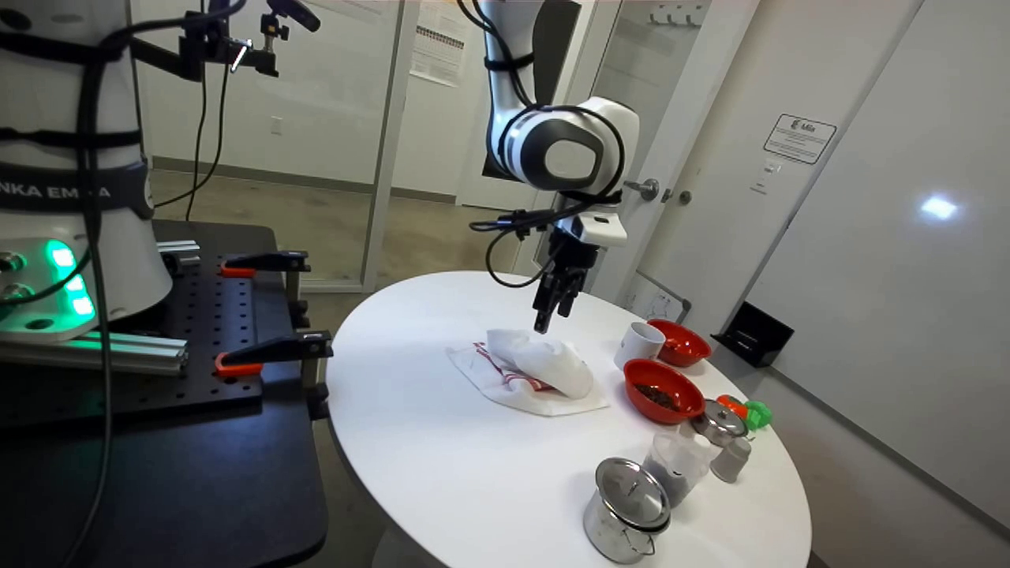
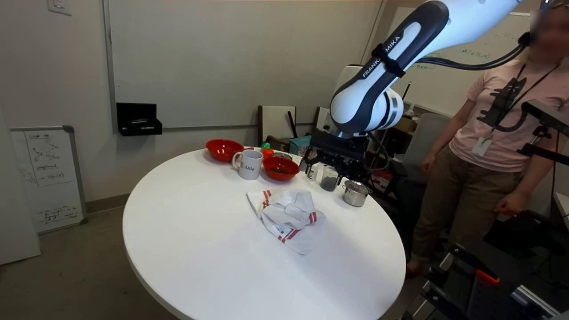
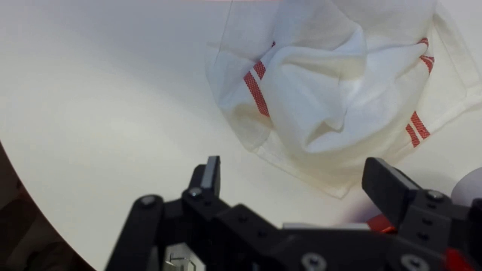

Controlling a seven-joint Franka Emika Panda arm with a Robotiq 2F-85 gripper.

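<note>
A white towel with red stripes (image 1: 541, 364) lies crumpled on the round white table (image 1: 417, 426), its middle bunched up in a raised fold. The wrist view shows that bunched towel (image 3: 334, 99) beyond the fingertips, with bare table directly between them. My gripper (image 1: 554, 317) hangs above the table near the towel's far side in exterior view 1, pointing down and not touching it. Seen from the wrist, the gripper is open, its two fingers wide apart and nothing between them. In exterior view 2 the towel (image 2: 290, 216) appears in front of the dark gripper.
Beside the towel stand a white mug (image 2: 249, 164) and two red bowls, the nearer bowl (image 1: 663, 390) holding dark bits. A lidded metal pot (image 1: 626, 511), a clear container (image 1: 677, 465) and toy vegetables (image 1: 746, 411) line the same side. Much of the table (image 2: 186, 240) is bare.
</note>
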